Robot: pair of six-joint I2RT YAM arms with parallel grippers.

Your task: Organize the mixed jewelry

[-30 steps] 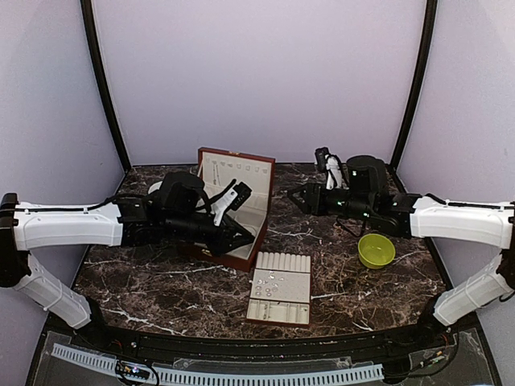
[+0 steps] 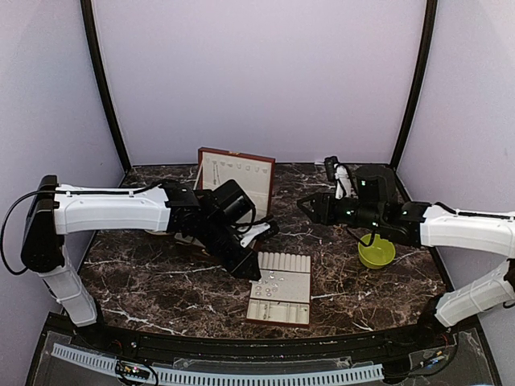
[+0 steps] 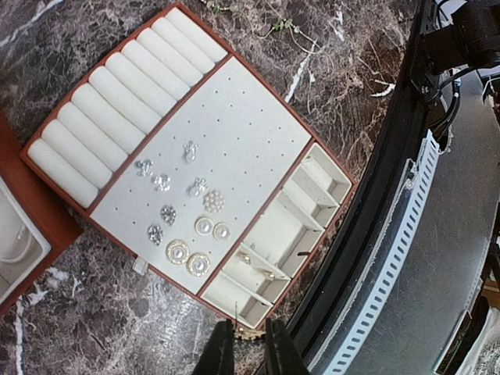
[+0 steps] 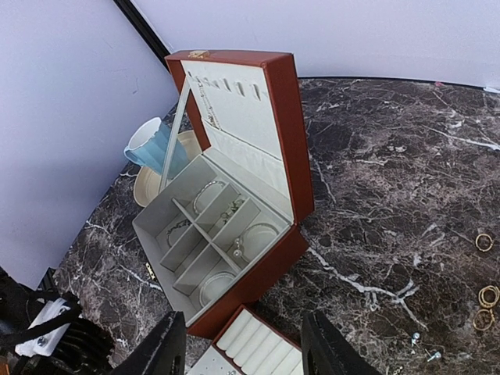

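Observation:
My left gripper is shut on a small gold-toned piece of jewelry (image 3: 251, 336), whose exact kind I cannot tell. It hangs by the compartment end of the white tray (image 3: 250, 117), over the tray in the top view. Earrings (image 3: 178, 251) sit on the tray's pad in pairs, and small gold pieces lie in its compartments (image 3: 301, 211). In the right wrist view the brown jewelry box (image 4: 254, 289) stands lid up, with bracelets (image 4: 209, 195) and other pieces in its sections. My right gripper is open and empty, right of the box.
Loose gold rings (image 4: 484, 242) and small silver pieces (image 4: 416, 337) lie on the marble table to the right. A green bowl (image 2: 376, 251) stands under the right arm. A blue cup (image 4: 156, 145) on a plate is left of the box.
The left gripper has moved from over the jewelry box right and toward the front, to the tray. The right gripper has shifted slightly right and down in the top view.

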